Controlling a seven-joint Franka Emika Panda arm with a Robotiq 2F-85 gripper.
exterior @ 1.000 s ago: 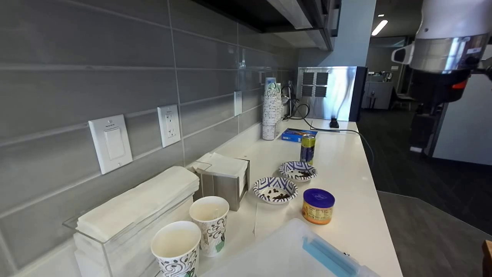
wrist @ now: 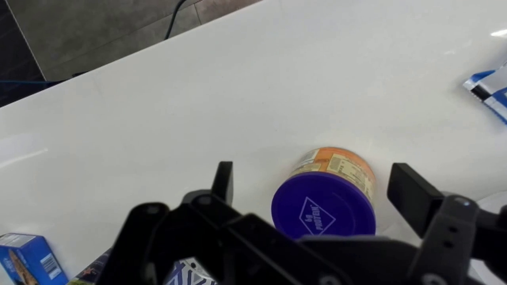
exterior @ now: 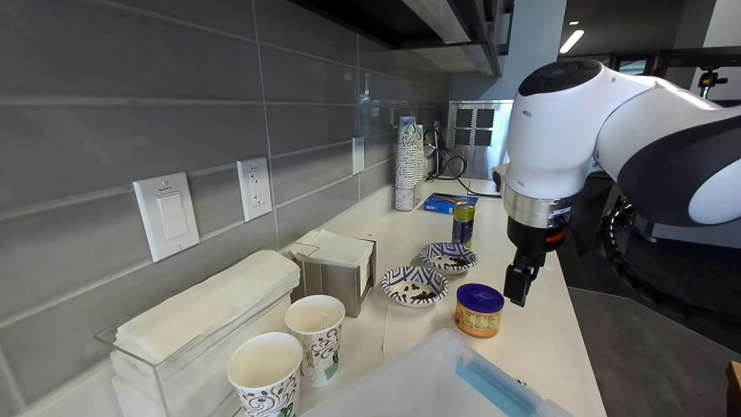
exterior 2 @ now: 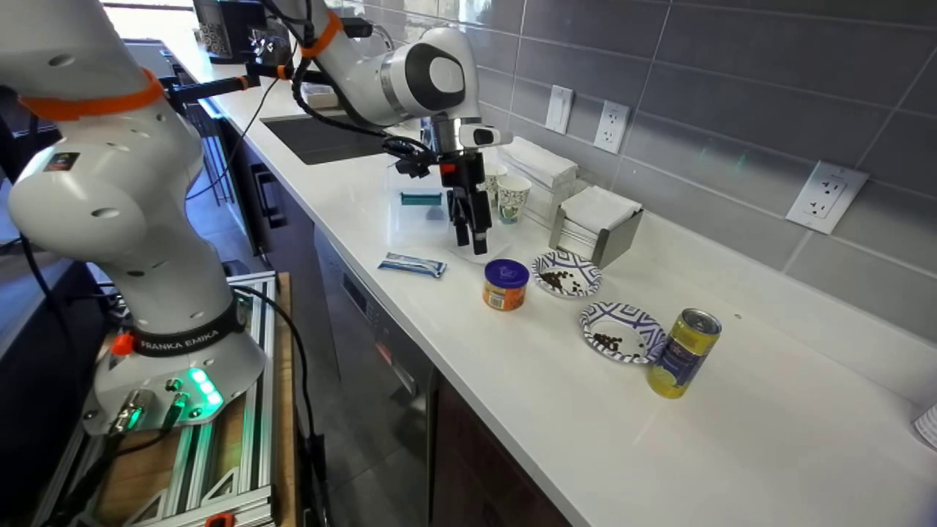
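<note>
A short round tub (exterior: 479,310) with an orange label and a purple lid stands upright on the white counter. In the wrist view the tub (wrist: 325,204) shows between my two spread fingers, lower than the fingertips and apart from them. My gripper is open and holds nothing. Exterior view 2 has the gripper (exterior 2: 471,246) pointing down above the counter, to the left of the tub (exterior 2: 505,285). Seen from exterior view 1, the gripper (exterior: 519,281) hangs to the right of the lid.
Two patterned bowls (exterior 2: 566,274) with dark bits lie beside the tub, and a yellow-blue can (exterior 2: 684,353) stands past them. A wrapped bar (exterior 2: 413,265) lies near the counter's edge. Paper cups (exterior: 316,340), napkin holders and a clear lidded box (exterior: 444,382) crowd the near side.
The arm has come from the right, off the counter, leftward and lower, so the gripper is now close to the tub. The tub, bowls and can have not moved.
</note>
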